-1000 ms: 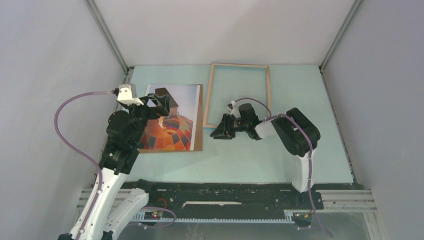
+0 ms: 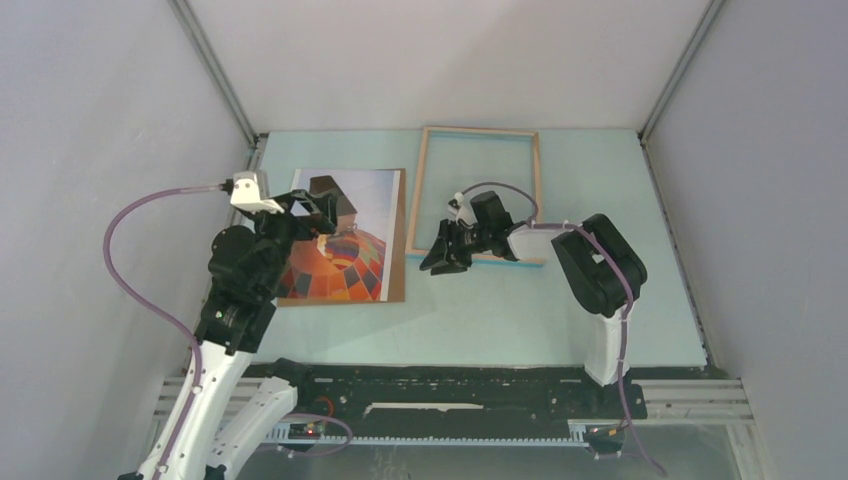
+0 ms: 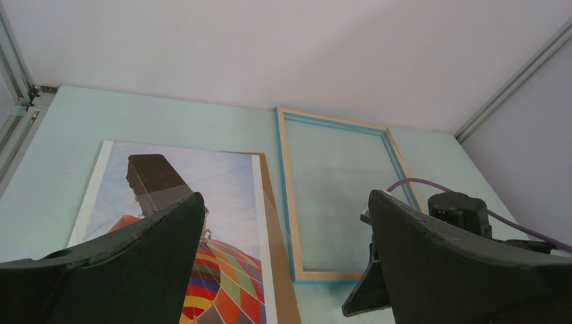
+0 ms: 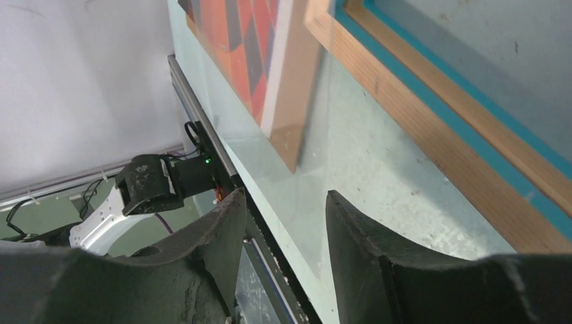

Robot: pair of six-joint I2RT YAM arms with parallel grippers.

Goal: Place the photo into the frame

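Observation:
The hot-air balloon photo (image 2: 340, 260) lies on a brown board (image 2: 397, 240) at the table's left, partly under a clear sheet in the wrist views. Right of it lies the wooden frame (image 2: 537, 160) with blue edging, empty inside. My left gripper (image 2: 320, 215) hangs over the photo's upper part, its fingers wide apart with nothing between them. My right gripper (image 2: 440, 255) is at the frame's lower-left corner, just right of the board. In the right wrist view its fingertips (image 4: 335, 201) are apart over bare table, nothing visible held.
Pale blue table (image 2: 500, 320) is clear at the front and along the right. Walls enclose the back and sides. A dark rail with cables (image 2: 480, 385) runs along the front edge.
In the top view my right gripper has shifted slightly left and up over the last second. The left arm is almost still.

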